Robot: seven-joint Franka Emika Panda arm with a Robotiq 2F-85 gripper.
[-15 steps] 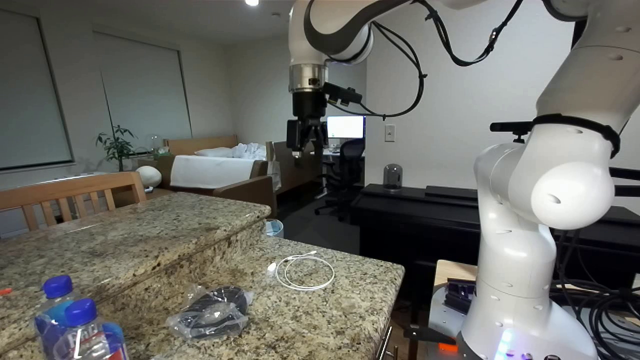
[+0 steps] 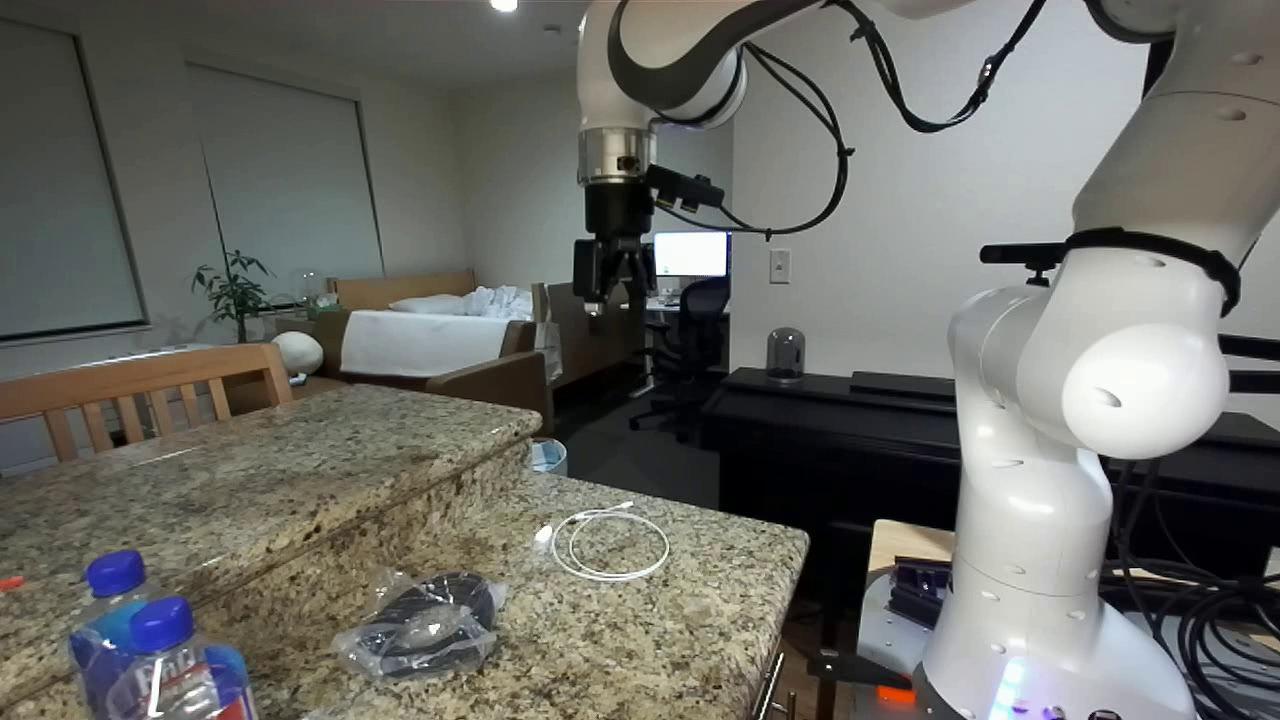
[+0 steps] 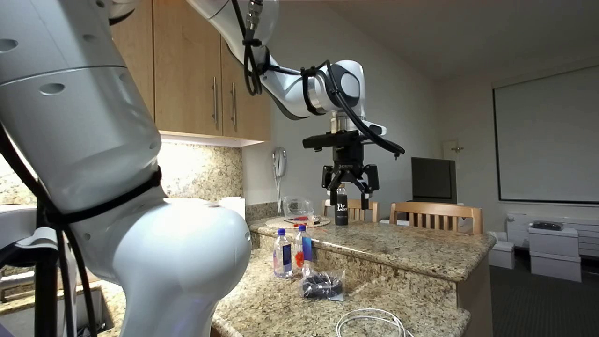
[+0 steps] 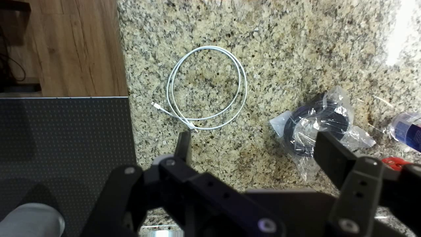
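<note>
High above the granite counter (image 2: 720, 570) hangs my gripper (image 3: 350, 203), pointing down. Its two fingers stand wide apart, so it is open, with nothing between them. A white cable (image 4: 245, 85) lies in a loose coil on the counter, near the edge by the floor. To its right in the wrist view is a dark coil in a clear plastic bag (image 4: 315, 124). Exterior view 2 shows the bagged coil (image 3: 322, 286) lying in front of the raised ledge. Both things are well below my fingers and apart from them.
Two bottles with blue caps (image 3: 282, 255) stand beside the bagged coil. A raised granite ledge (image 3: 393, 238) runs along the counter, bearing a dark bottle (image 3: 341, 210) and a round mat (image 3: 275, 223). Bare counter lies between the cable and the bag.
</note>
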